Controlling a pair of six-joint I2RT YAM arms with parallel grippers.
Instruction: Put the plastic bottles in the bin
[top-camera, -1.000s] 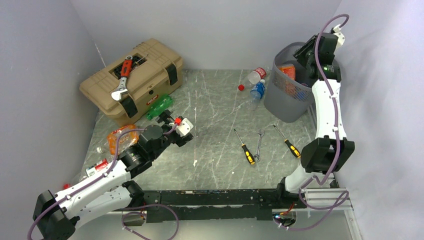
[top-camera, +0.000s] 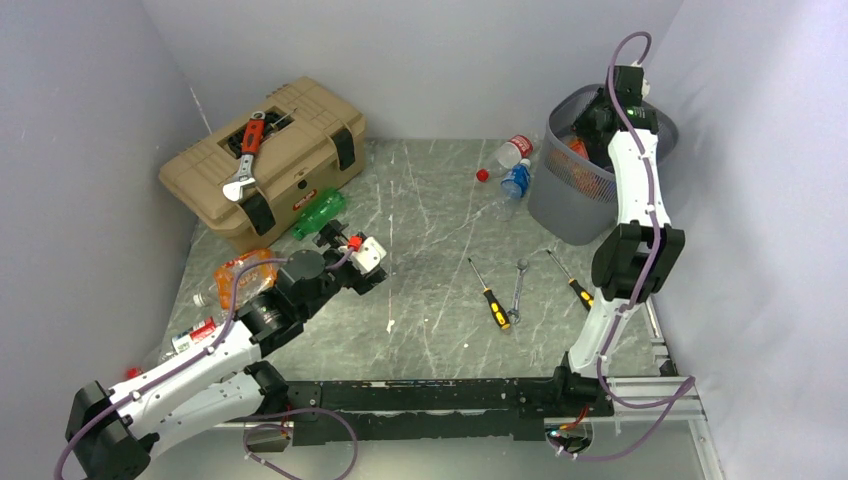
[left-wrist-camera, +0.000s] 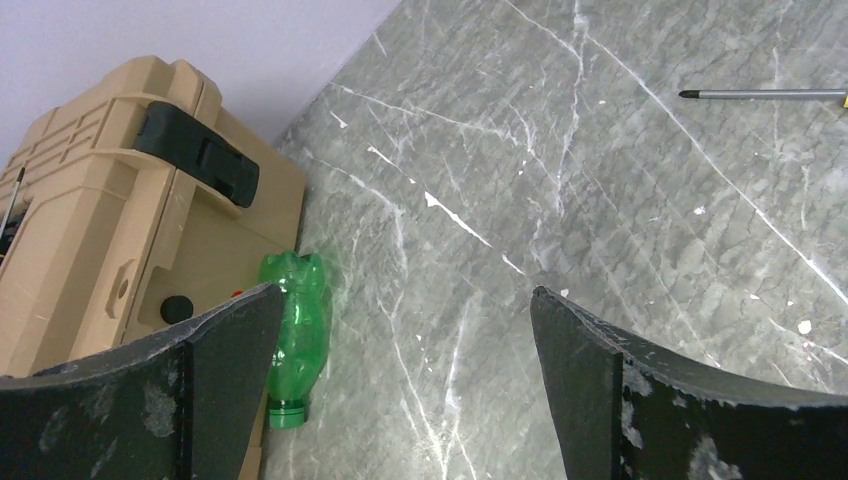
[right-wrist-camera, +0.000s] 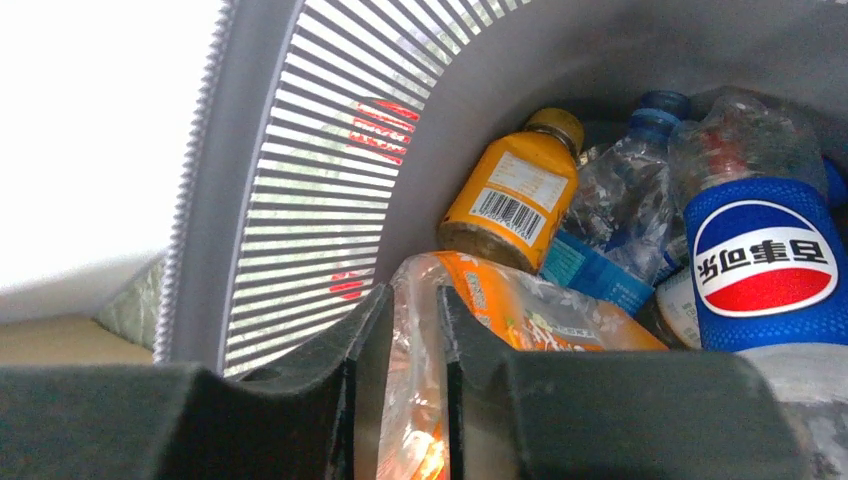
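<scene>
My right gripper is down inside the grey mesh bin (top-camera: 565, 215), shut, its tips against a crumpled orange wrapper or bottle (right-wrist-camera: 540, 310), among an orange bottle (right-wrist-camera: 510, 200), a Pepsi-labelled bottle (right-wrist-camera: 765, 260) and others. My left gripper hangs open and empty over the table. A green bottle (left-wrist-camera: 297, 350) lies by the toolbox. Outside the bin lie a red-label bottle (top-camera: 507, 156) and a blue-label bottle (top-camera: 514, 185); an orange bottle (top-camera: 238, 280) and a white-red labelled one (top-camera: 195, 335) lie at the left, partly behind my left arm.
A tan toolbox (top-camera: 300, 150) with an adjustable wrench (top-camera: 248, 160) stands at the back left. Two screwdrivers (top-camera: 497, 308) and a spanner (top-camera: 517, 295) lie at the centre right. The middle of the table (top-camera: 420, 240) is otherwise clear.
My right arm has swung left and the gripper has moved further into the bin over the last second. The left arm and the objects on the table are unmoved.
</scene>
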